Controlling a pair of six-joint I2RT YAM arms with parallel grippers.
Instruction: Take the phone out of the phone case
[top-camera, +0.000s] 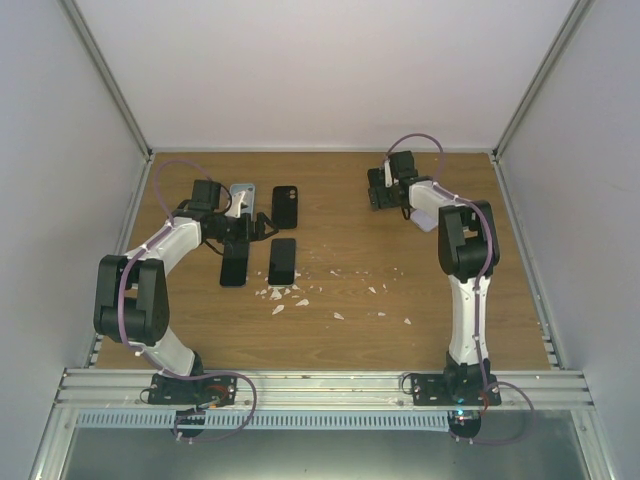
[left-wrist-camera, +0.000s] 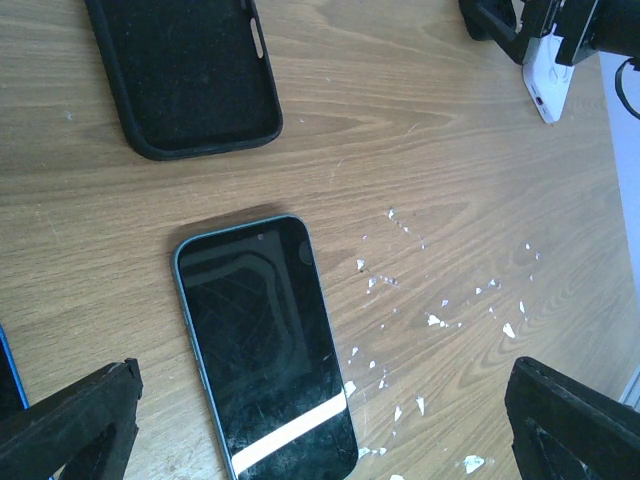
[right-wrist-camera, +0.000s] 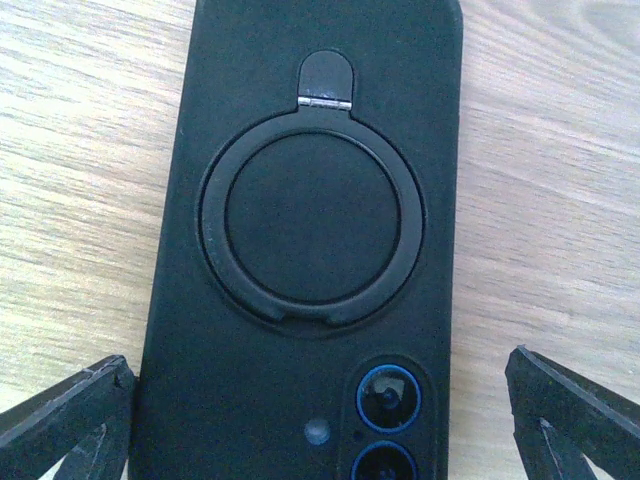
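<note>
A black phone case (right-wrist-camera: 310, 215) with a ring stand lies back side up in the right wrist view, camera lenses (right-wrist-camera: 388, 398) showing through its cut-out. My right gripper stands open across it, one finger near each long side; the left finger looks close to the edge, but contact is hard to tell. The phone's screen side is hidden underneath. In the top view this case (top-camera: 375, 178) is at the back right, partly covered by the gripper. On the left, my left gripper (top-camera: 254, 229) is open above the table, holding nothing.
Below the left gripper lies a dark-screened phone (left-wrist-camera: 262, 345), beside an empty-looking black case (left-wrist-camera: 190, 70). Another dark phone (top-camera: 234, 266) lies to its left. A pale phone (top-camera: 424, 220) sits near the right gripper. White flakes (top-camera: 338, 316) dot the middle table.
</note>
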